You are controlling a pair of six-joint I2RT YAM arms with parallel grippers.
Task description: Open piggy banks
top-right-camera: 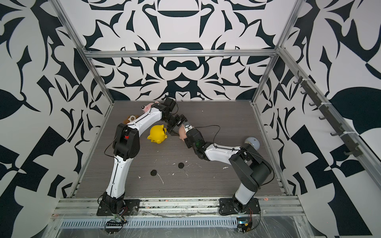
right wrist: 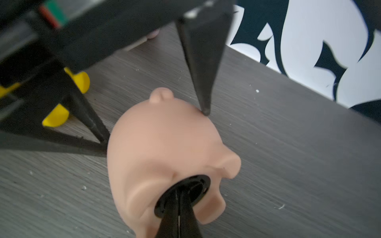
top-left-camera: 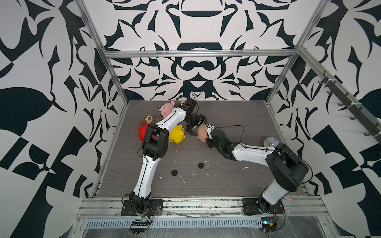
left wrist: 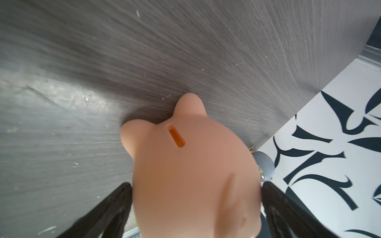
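A peach piggy bank [right wrist: 166, 134] lies tipped on the table with its black round stopper [right wrist: 198, 182] toward my right gripper, whose closed tips sit in that stopper. My left gripper stands open around the bank's far end, fingers on either side, one touching or very near it; the coin slot shows in the left wrist view. A yellow piggy bank [top-left-camera: 176, 134], a red one [top-left-camera: 141, 133] and a pink one [top-left-camera: 166, 109] stand to the left, partly behind my left arm.
A brown-and-white toy [top-left-camera: 147, 119] is at the left. A round silver object [top-right-camera: 252, 143] lies at the right. Two black discs [top-left-camera: 174, 172] [top-left-camera: 201, 165] lie on the clear front of the table [top-left-camera: 222, 178].
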